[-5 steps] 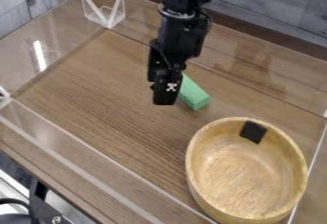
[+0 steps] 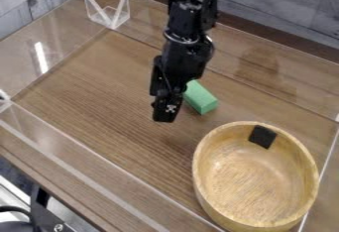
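My black arm reaches down from the top centre of the camera view, its gripper (image 2: 169,99) open just left of a green block (image 2: 201,99) lying on the wooden table (image 2: 93,127). A large beige oval bowl (image 2: 252,201) sits at the lower right, with a black block (image 2: 264,137) at its upper inner edge. Whether anything touches the fingers is hard to tell.
A clear plastic V-shaped stand (image 2: 109,8) stands at the upper left. The table's left and centre are clear, and a raised wooden edge runs along the back right.
My gripper has shifted slightly down toward the near side, beside the green block. The block and bowl look unmoved.
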